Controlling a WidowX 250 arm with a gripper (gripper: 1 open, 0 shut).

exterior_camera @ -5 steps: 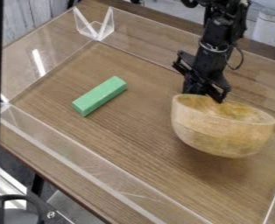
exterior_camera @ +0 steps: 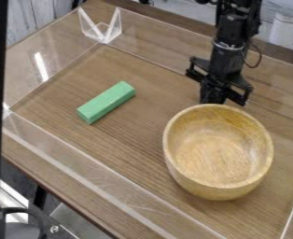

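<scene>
A large tan bowl (exterior_camera: 217, 177) rests upright on the wooden table at the lower right. My black gripper (exterior_camera: 214, 97) is low at the far rim of the bowl, just above or behind it. Its fingertips are dark and small, so whether they are open or shut is unclear; nothing is visibly held. A green block (exterior_camera: 105, 102) lies at the left of the table (exterior_camera: 124, 177).
A clear V-shaped plastic piece (exterior_camera: 101, 25) stands at the back left. The middle and front left of the table are clear. A black round object (exterior_camera: 19, 226) is cut off at the bottom left corner.
The bowl was tilted with its near side raised toward the camera; it now sits flat, a little to the left. My gripper appears slightly higher or farther back relative to the rim.
</scene>
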